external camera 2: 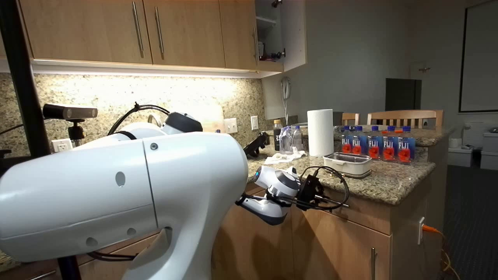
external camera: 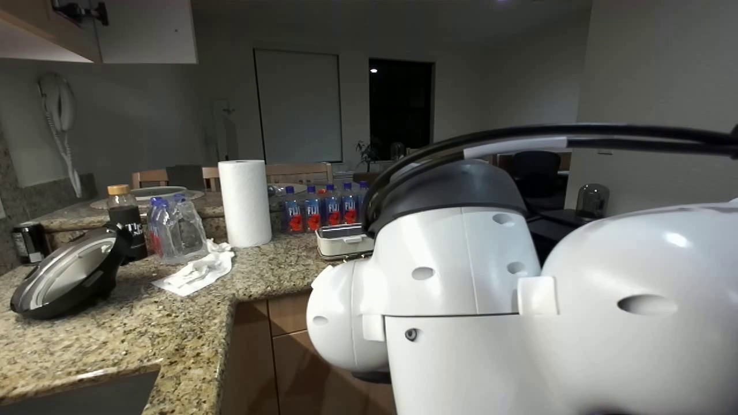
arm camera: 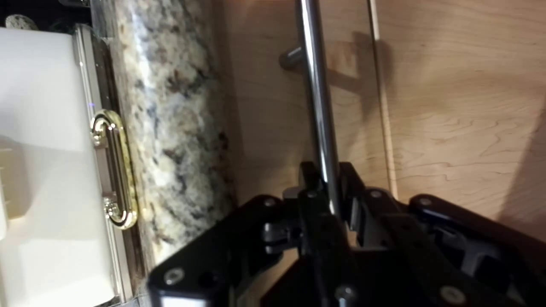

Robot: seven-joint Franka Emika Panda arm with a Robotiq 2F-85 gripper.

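Note:
A round metal drawer handle (arm camera: 318, 92) runs down the wrist view, and my gripper is shut on it, one dark finger on each side of the bar. The handle is mounted on the wooden drawer front (arm camera: 266, 107), just below the counter edge. In the second exterior view, the gripper (external camera 2: 322, 198) sits low in front of that drawer, and the drawer front (external camera 2: 364, 214) appears flush or nearly so with the cabinet. From the first exterior view the gripper is hidden behind the arm.
Above the drawer, a white-sided container (external camera 2: 348, 163) on a tray with a metal handle (arm camera: 115, 169) stands close to the granite counter edge (arm camera: 174, 117). Behind it are several water bottles (external camera 2: 373, 145) and a paper towel roll (external camera 2: 320, 133). A lower cabinet handle (external camera 2: 373, 261) projects below.

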